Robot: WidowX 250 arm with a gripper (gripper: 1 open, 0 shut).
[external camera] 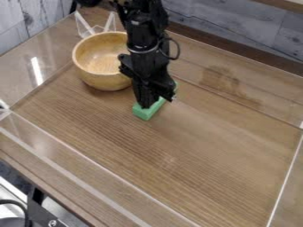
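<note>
A small green block (pixel 149 108) lies on the wooden table just right of a tan bowl. My black gripper (pixel 149 94) is over it, its shut fingers pointing down a little above the block's upper part. Whether anything is between the fingertips is hard to make out.
The tan bowl (pixel 103 62) stands at the upper left, close to the arm. The right side and front of the wooden table (pixel 201 168) are clear. A dark cable shows at the bottom left edge.
</note>
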